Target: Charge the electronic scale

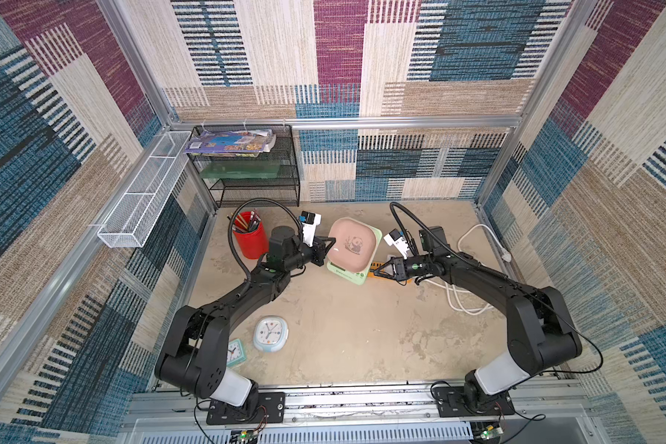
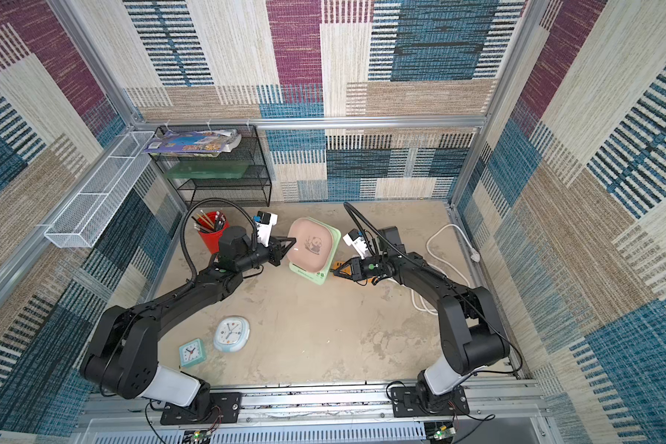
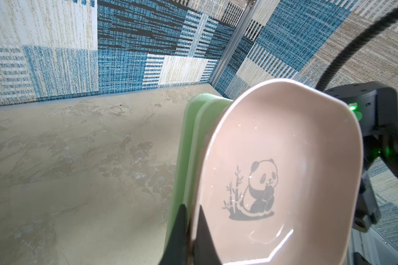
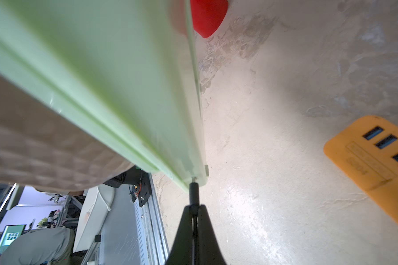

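The electronic scale, pale green [image 1: 362,275] with a pink tray [image 1: 351,244] showing a panda, appears raised and tilted above the table. My left gripper is shut on its left rim, the thin edge passing between the fingers. At the scale's near right corner, my right gripper is shut. A slim dark piece [image 4: 193,194] stands between its fingertips and the scale's green edge; I cannot tell whether it is held or part of the fingers. No charging port is clearly readable.
An orange USB hub [image 4: 371,167] lies below the right gripper. White cable [image 1: 462,299] loops on the right. A red pen cup [image 1: 251,240] stands left. Two clocks, one round [image 1: 271,333] and one square [image 2: 192,352], lie front left. The front middle is clear.
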